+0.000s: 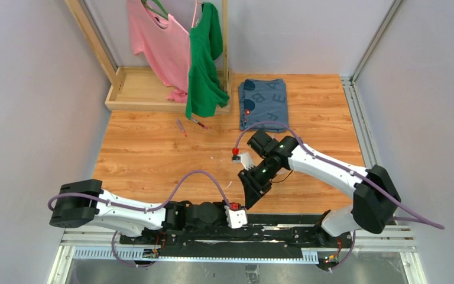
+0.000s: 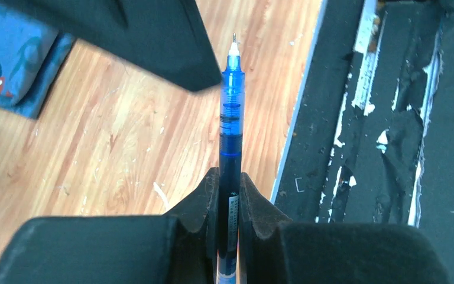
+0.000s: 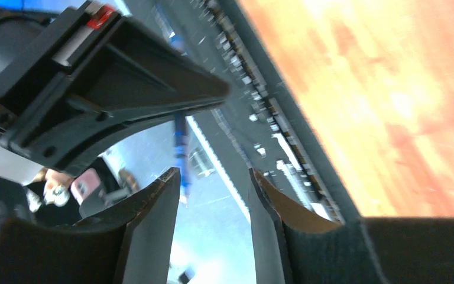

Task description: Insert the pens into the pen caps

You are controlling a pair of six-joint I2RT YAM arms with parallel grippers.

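A blue pen point(image 2: 230, 148) points tip-up, uncapped, with its white tip bare, in my left gripper, which is shut on it at the front edge of the table. My right gripper is just above and beside it, part open, its fingers apart; nothing clear shows between them. One of its dark fingers looms beside the pen tip in the left wrist view. In the right wrist view the blue pen shows blurred beside the left gripper. Loose pens point(image 1: 181, 128) lie on the back left of the table.
A wooden rack point(image 1: 118, 97) with pink and green garments stands at the back left. A folded blue cloth point(image 1: 269, 103) lies at the back middle. The table's left half is mostly clear.
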